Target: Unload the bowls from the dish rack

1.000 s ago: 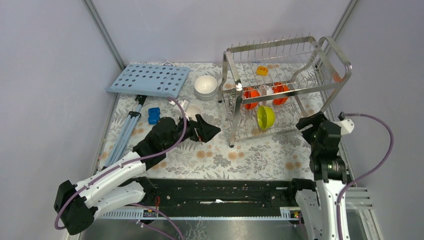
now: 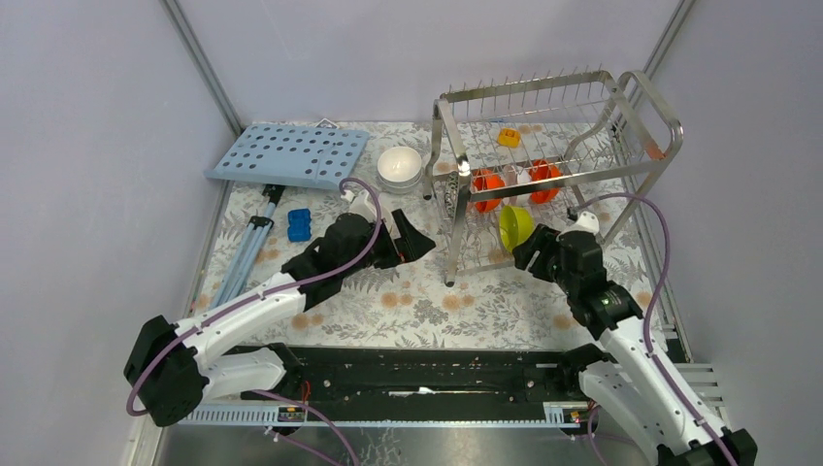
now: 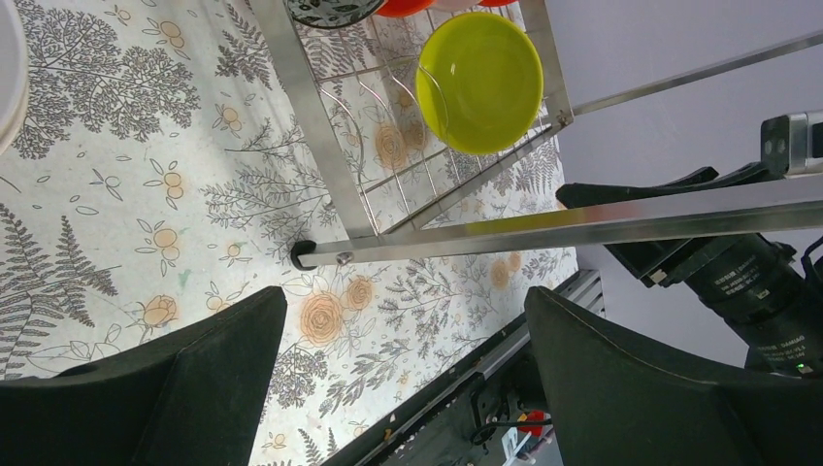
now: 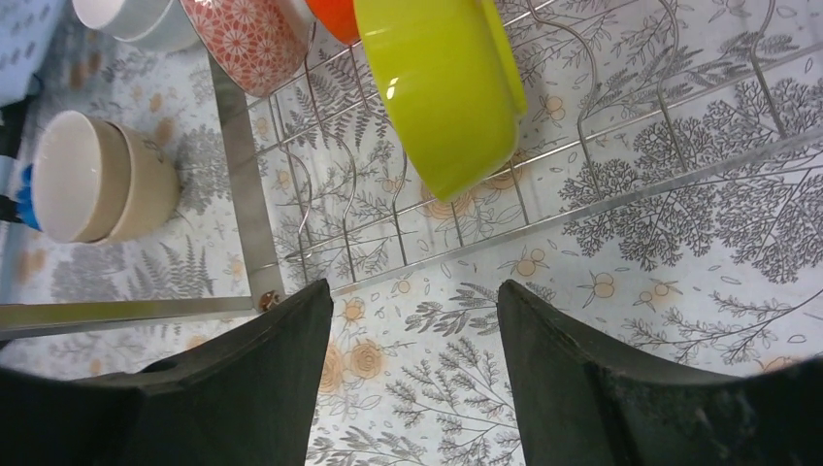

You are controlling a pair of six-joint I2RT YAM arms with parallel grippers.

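Note:
A steel two-tier dish rack [image 2: 529, 189] holds a yellow-green bowl [image 2: 515, 226] standing on edge at the front of the lower tier. Behind it are orange bowls [image 2: 544, 171] and a patterned bowl [image 3: 330, 8]. My right gripper [image 2: 534, 250] is at the rack's front, just right of the yellow-green bowl, fingers apart and empty; in its wrist view the bowl [image 4: 437, 97] is ahead of the fingers. My left gripper [image 2: 412, 238] stands open left of the rack, with nothing between its fingers.
White bowls [image 2: 398, 165] are stacked left of the rack. A blue perforated board [image 2: 281, 155], folded blue legs [image 2: 243, 252] and a small blue object [image 2: 299, 224] lie at the left. The front middle of the table is clear.
My right gripper has moved left and up toward the yellow-green bowl. The left arm has shifted slightly to the right and up.

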